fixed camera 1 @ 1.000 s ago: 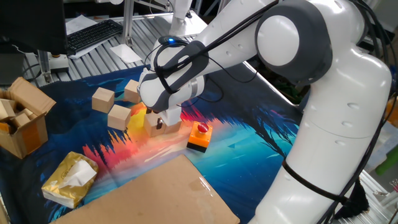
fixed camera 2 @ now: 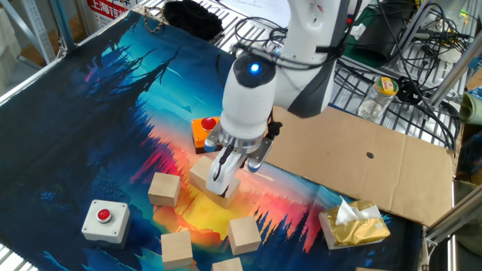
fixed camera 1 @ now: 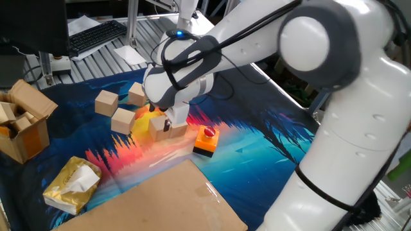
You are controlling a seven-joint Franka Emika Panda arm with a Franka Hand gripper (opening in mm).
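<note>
In exterior view 1 my gripper (fixed camera 1: 169, 123) is low over two wooden blocks standing side by side, a left block (fixed camera 1: 158, 129) and a right block (fixed camera 1: 179, 130). Exterior view 2 has the gripper (fixed camera 2: 218, 188) pointing down at the same pair, its white finger covering part of their tops. One of them, the block near the orange button (fixed camera 2: 200, 171), shows behind that finger. The fingers overlap in both views, so the gap between them and anything in it are hidden.
Close to the pair stands an orange button box (fixed camera 1: 206, 140). Several loose blocks lie nearby, among them one block (fixed camera 2: 164, 189). A white button box (fixed camera 2: 105, 223), a tissue pack (fixed camera 1: 73, 185), a carton of blocks (fixed camera 1: 29, 138) and a cardboard sheet (fixed camera 1: 160, 202) surround the area.
My arm has shifted slightly right in exterior view 1, and the gripper sits a little higher and further right over the pair. The other objects have not visibly moved.
</note>
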